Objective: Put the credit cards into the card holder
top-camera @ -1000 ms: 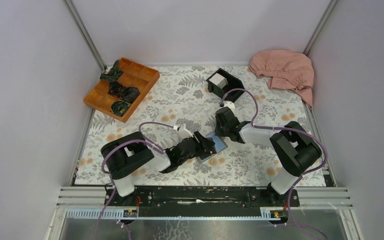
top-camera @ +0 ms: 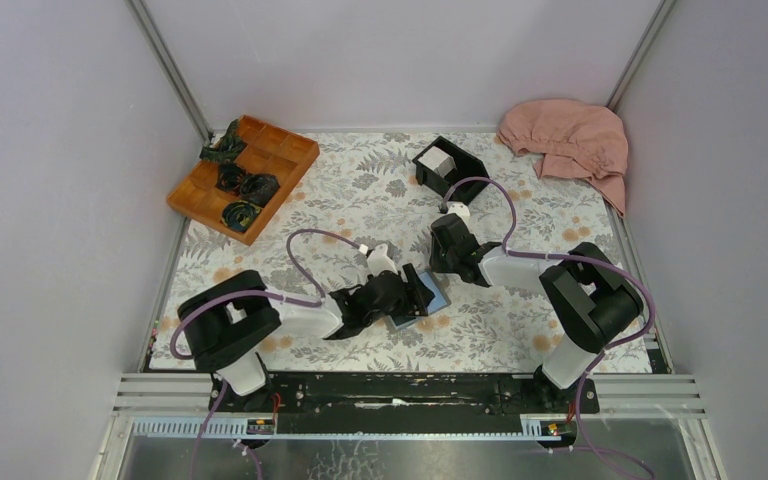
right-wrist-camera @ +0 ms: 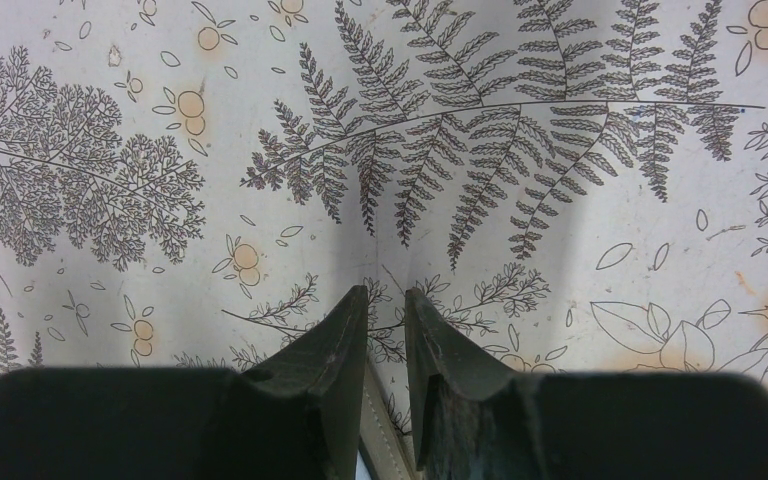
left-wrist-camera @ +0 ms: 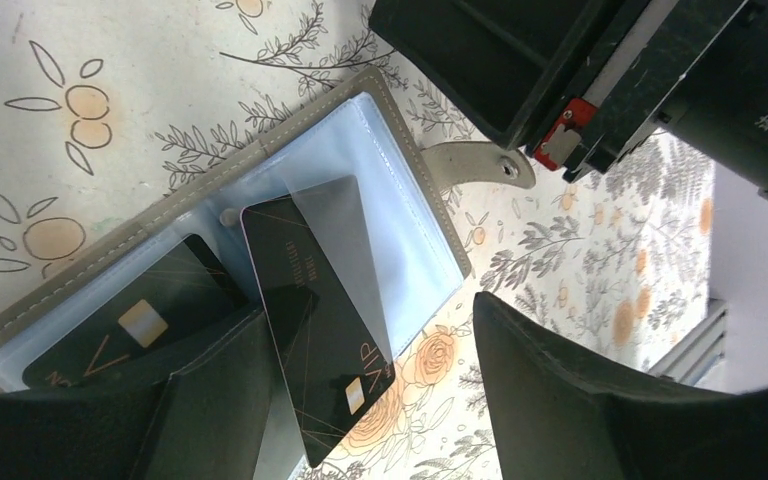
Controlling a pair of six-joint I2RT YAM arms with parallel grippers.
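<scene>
In the left wrist view, a black credit card (left-wrist-camera: 325,330) lies at a slant across the open grey-trimmed card holder (left-wrist-camera: 400,215). Its upper part overlaps the pale blue panel and its lower end reaches over the holder's edge, so it is not seated in a pocket. Another black card (left-wrist-camera: 110,330) sits beneath clear plastic on the left. My left gripper is open over the slanted card, one finger close by the card's left edge; whether they touch, I cannot tell. My right gripper stands narrowly open with nothing gripped, the holder's edge showing below its fingers.
The right gripper's housing (left-wrist-camera: 520,70) hangs close beside the holder's strap (left-wrist-camera: 480,165). Farther back on the table are a black box (top-camera: 473,168), an orange tray (top-camera: 290,150) and a pink cloth (top-camera: 565,140). Open tabletop lies to the holder's left and behind.
The left gripper has shifted slightly. The holder, with the slanted card on it, has slid a little away from the right gripper, toward the front. The right arm has stayed still.
</scene>
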